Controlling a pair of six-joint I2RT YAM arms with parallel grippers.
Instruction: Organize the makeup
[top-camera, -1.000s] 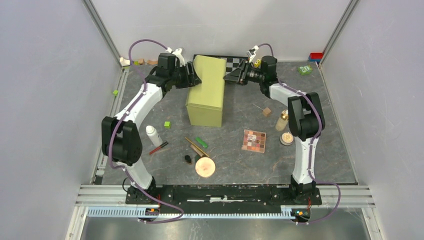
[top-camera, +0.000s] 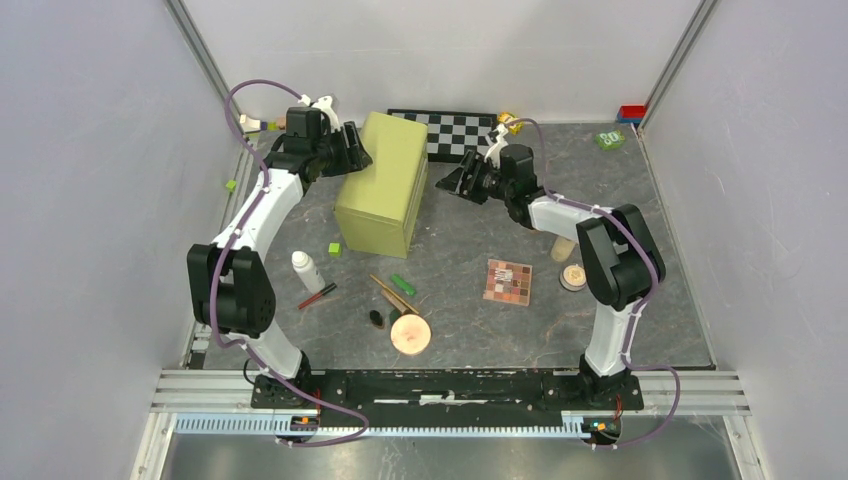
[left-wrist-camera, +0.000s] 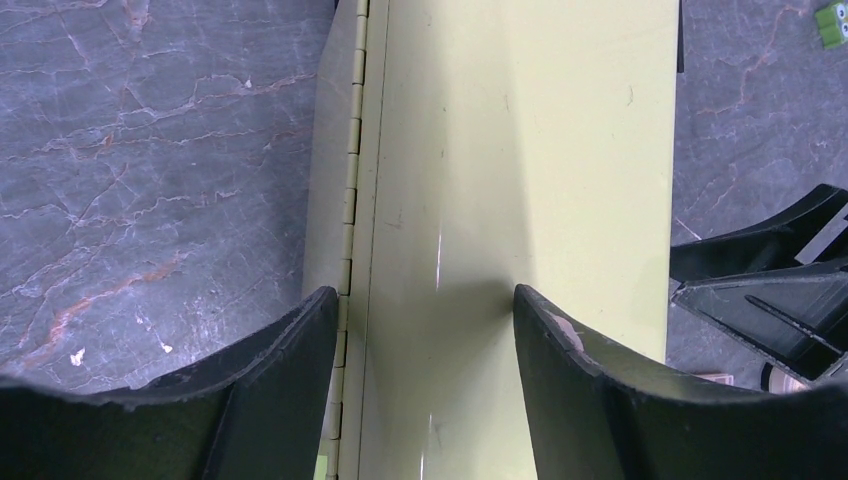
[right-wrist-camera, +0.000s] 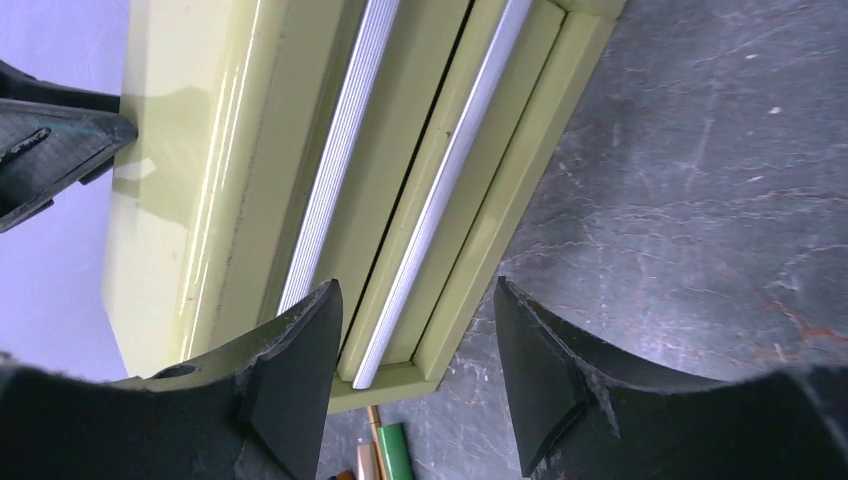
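A tall pale green box (top-camera: 381, 182) stands left of centre in the top view, turned at an angle. My left gripper (top-camera: 356, 148) is over its upper left part; in the left wrist view its part-open fingers (left-wrist-camera: 280, 370) lie against or just over the box. My right gripper (top-camera: 462, 180) stands open to the right of the box, apart from it, above bare table. In the front half lie a makeup palette (top-camera: 508, 282), a round compact (top-camera: 410, 336), brushes (top-camera: 383, 285), a green tube (top-camera: 403, 285), a white bottle (top-camera: 306, 271) and a red pencil (top-camera: 312, 300).
A checkered board (top-camera: 467, 130) lies at the back, partly behind the box. A jar (top-camera: 573, 277) and a bottle (top-camera: 561, 250) sit under the right arm. A small green cube (top-camera: 335, 249) is left of the box. The back right of the table (top-camera: 610, 180) is mostly clear.
The box has moved left and turned, along with my left gripper. My right gripper has come away from the box's right side toward the front and slightly left.
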